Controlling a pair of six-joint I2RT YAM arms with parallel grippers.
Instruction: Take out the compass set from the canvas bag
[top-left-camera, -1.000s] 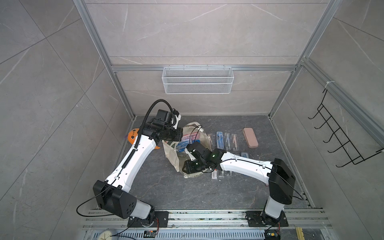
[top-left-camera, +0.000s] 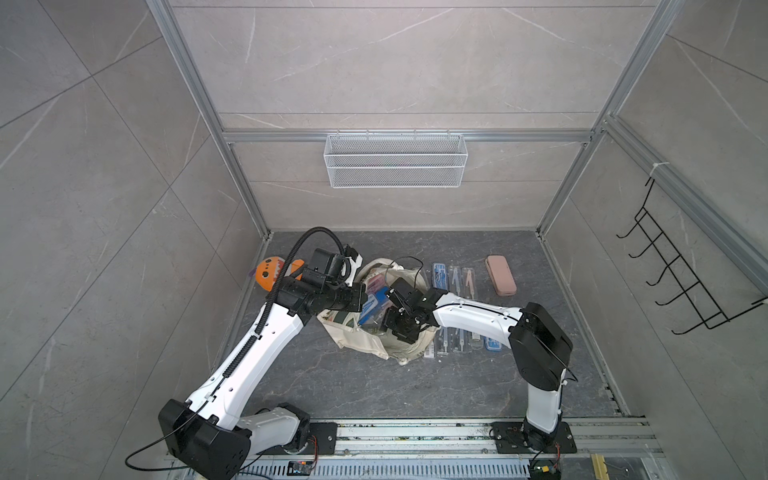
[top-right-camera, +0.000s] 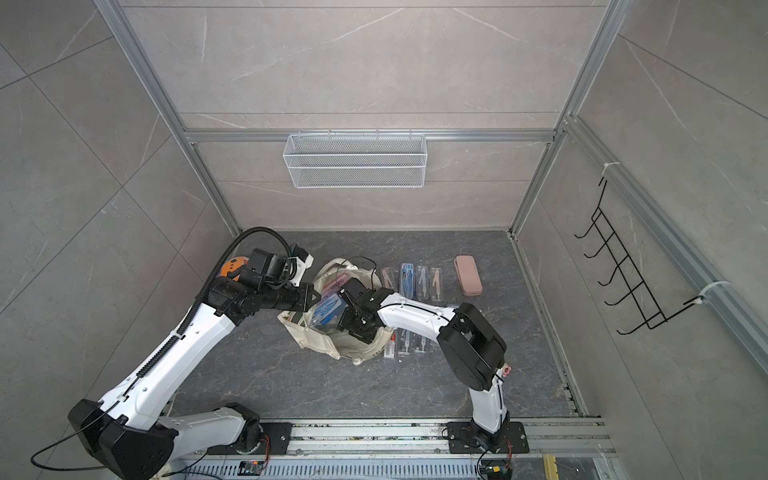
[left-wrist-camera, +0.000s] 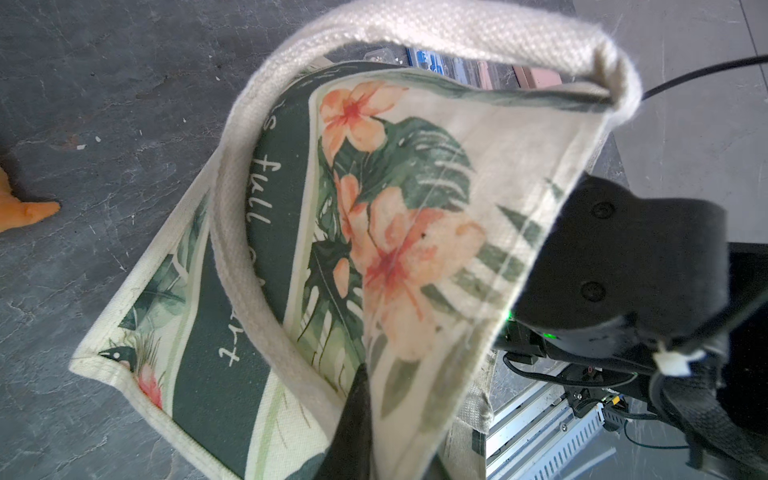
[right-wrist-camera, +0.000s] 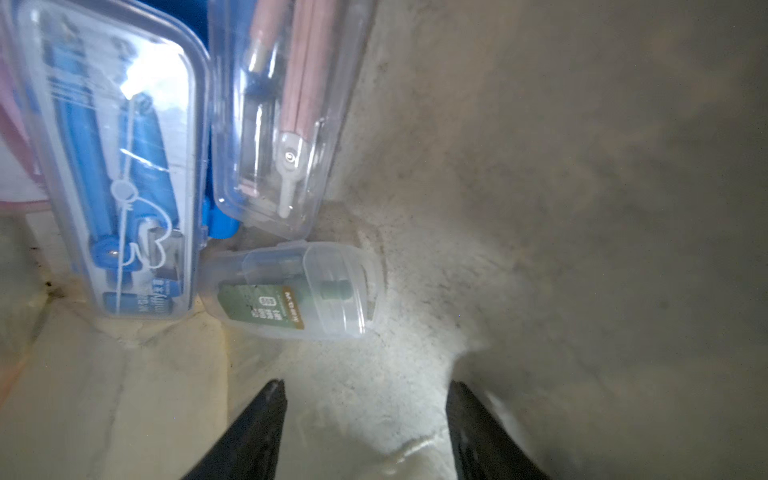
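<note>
The canvas bag (top-left-camera: 357, 340) stands upright, open at the top. My left gripper (top-left-camera: 352, 294) is shut on its floral fabric, which fills the left wrist view along with the strap. My right gripper is inside the bag, open and empty. Beyond its fingertips lie a blue compass set (right-wrist-camera: 152, 200) in a clear case, a pink compass set (right-wrist-camera: 292, 120) beside it, and a small translucent box (right-wrist-camera: 289, 292) with a green label below them.
Clear packs of stationery (top-left-camera: 454, 280) lie right of the bag, with a pink case (top-left-camera: 501, 274) beyond. An orange object (top-left-camera: 266, 273) sits at left, partly behind the left arm. The front floor is clear.
Compared with a second ago, my left gripper has come down toward the front with the bag. My right gripper has shifted right and turned over the bag's interior.
</note>
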